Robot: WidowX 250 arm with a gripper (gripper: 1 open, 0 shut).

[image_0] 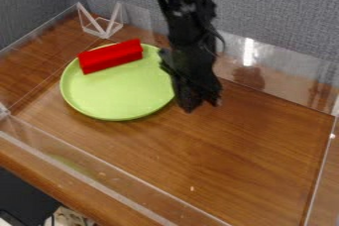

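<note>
My black gripper (pixel 188 83) hangs just past the right rim of a green plate (pixel 99 96), low over the wooden table (pixel 239 170). It is blurred; it looks shut, and I see nothing in it. A red box-shaped block (pixel 110 56) rests on the back of the plate, to the gripper's left.
A clear plastic corner piece stands at the back left. A grey wall (pixel 284 42) with a clear strip along its foot bounds the back. The table's right and front are clear.
</note>
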